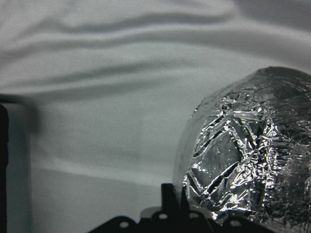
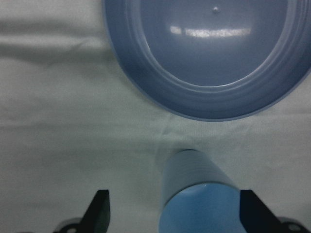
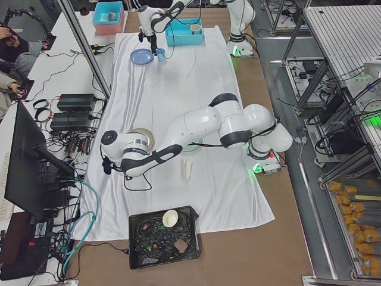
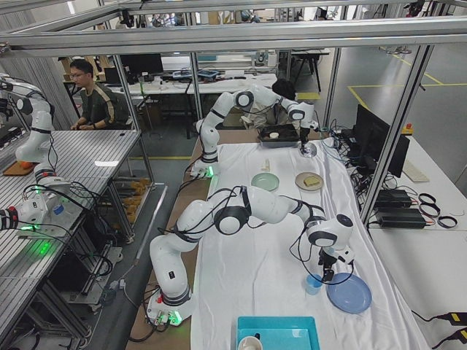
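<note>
My left gripper (image 3: 109,165) is low at the table's left edge, beside a crumpled foil-covered object (image 1: 248,155) seen in the left wrist view; whether its fingers are shut on it I cannot tell. My right gripper is open at the far end, just above a light blue cup (image 2: 199,208). The blue plate (image 2: 204,104) lies just beside that cup.
A beige plate (image 4: 297,180) with a yellow item, a green plate (image 4: 265,182), a teal bin (image 4: 276,328) with a white cup and a black tray (image 3: 152,256) stand on the table. The cloth's middle is largely clear.
</note>
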